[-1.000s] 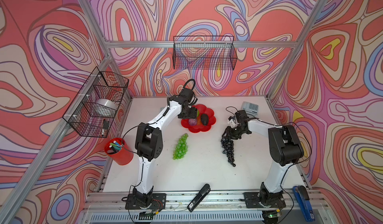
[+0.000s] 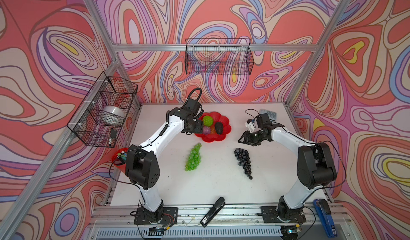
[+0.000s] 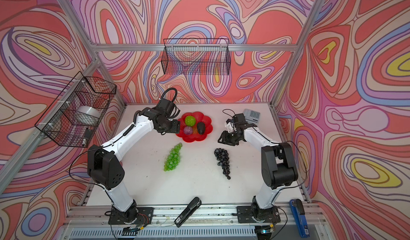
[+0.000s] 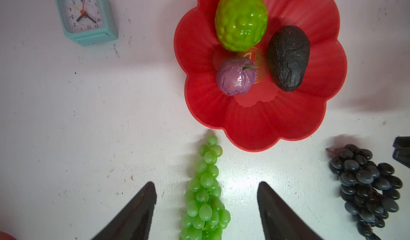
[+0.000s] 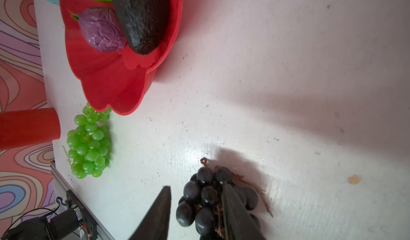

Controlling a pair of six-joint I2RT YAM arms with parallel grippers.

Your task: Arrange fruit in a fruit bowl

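Observation:
In the red flower-shaped bowl are a bumpy green fruit, a purple fruit and a dark avocado-like fruit. Green grapes lie on the table in front of the bowl. Black grapes lie further right. My left gripper hangs above the table by the bowl's left rim, its fingers part open and empty. Just behind the black grapes' upper end is my right gripper, part open; black grapes show beyond its fingertips, none visibly gripped.
A small teal clock stands left of the bowl, and a red cup sits at the table's left edge. A grey calculator lies at the back right. Bare table separates the two grape bunches.
My left gripper has shifted left, off the bowl's middle. My right gripper closed at the upper end of the black grapes but didn't get hold of them. The right gripper has drawn slightly back from the black grapes, whose upper end moved a little left earlier.

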